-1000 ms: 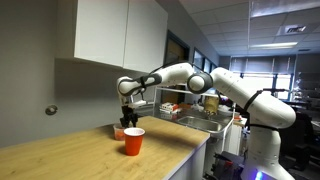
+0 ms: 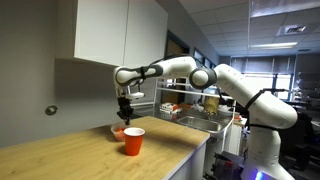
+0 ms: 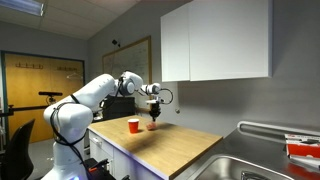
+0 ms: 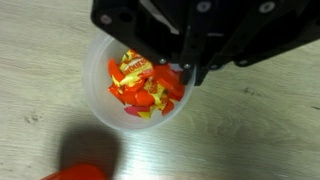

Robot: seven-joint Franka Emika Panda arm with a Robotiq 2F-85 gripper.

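A clear, round plastic container (image 4: 95, 95) holds several wrapped candies (image 4: 145, 85) in red, orange and yellow. At its rim, on the right in the wrist view, my gripper is shut on the container's wall. Dark finger parts cover some of the upper rim. In exterior view 1 the container (image 2: 117, 133) appears behind and left of a red cup (image 2: 133, 144), under my gripper (image 2: 126, 119). Whether its base touches the table cannot be told. Part of the red cup (image 4: 80, 173) shows at the lower left of the wrist view.
The wooden table (image 3: 170, 146) has wide free room. White cabinets (image 2: 125, 35) hang above its back side. A sink (image 3: 240, 172) lies past the table's end in exterior view 2.
The wrist has moved up and a little left in exterior view 1. The container has shifted slightly left with it. The red cup has stayed in place.
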